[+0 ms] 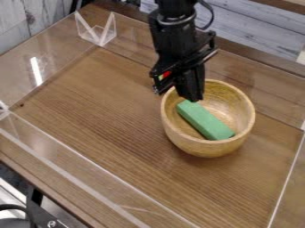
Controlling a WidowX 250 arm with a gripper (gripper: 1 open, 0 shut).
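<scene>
My black gripper (pixel 179 82) hangs over the back rim of a wooden bowl (pixel 179 138) in the right half of the view, its fingers close together and shut, with nothing visible between them. A green block (pixel 205 119) lies in the bowl. A small red patch shows behind the gripper; most of that object is hidden by the arm.
The wooden table (pixel 84 125) is largely clear to the left and front. Clear plastic pieces stand at the back left and left edge. A white wall borders the table at the back right.
</scene>
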